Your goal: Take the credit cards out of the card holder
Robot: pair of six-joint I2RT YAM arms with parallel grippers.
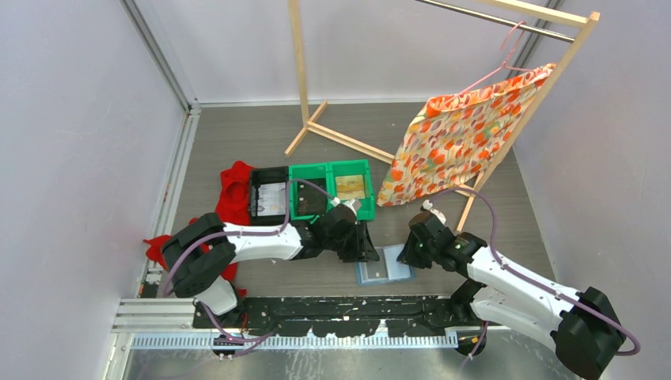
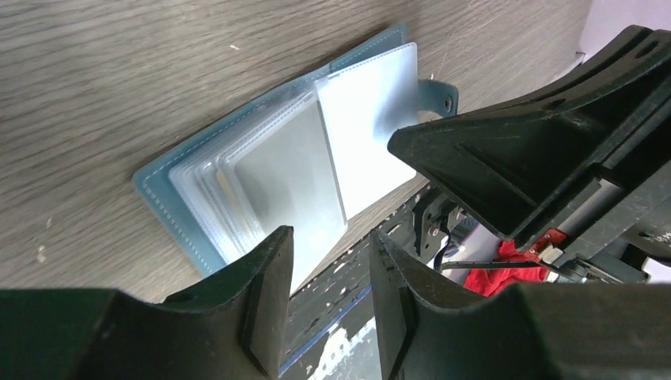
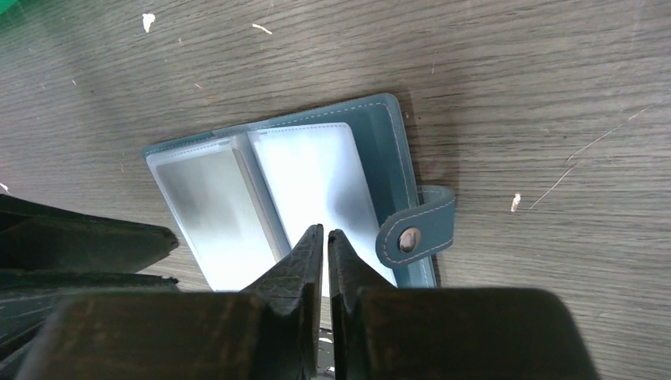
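The card holder (image 1: 384, 269) lies spread open on the floor between both arms, with a blue-grey cover and a snap strap (image 3: 427, 226). Its left half bears a stack of clear sleeves (image 2: 281, 162); a pale sleeve (image 3: 320, 174) covers the right half. Whether cards sit inside the sleeves I cannot tell. Over the left half, my left gripper is open, its fingertips apart with nothing seen between them. My right gripper hovers over the right half, its fingers parted by only a narrow gap, nothing visible in it.
Behind the left arm stand a green divided box (image 1: 348, 168) and a black bin (image 1: 252, 190). Red cloth (image 1: 233, 190) lies at the left. A wooden rack (image 1: 348, 142) with a hanging patterned cloth (image 1: 467, 127) fills the back right.
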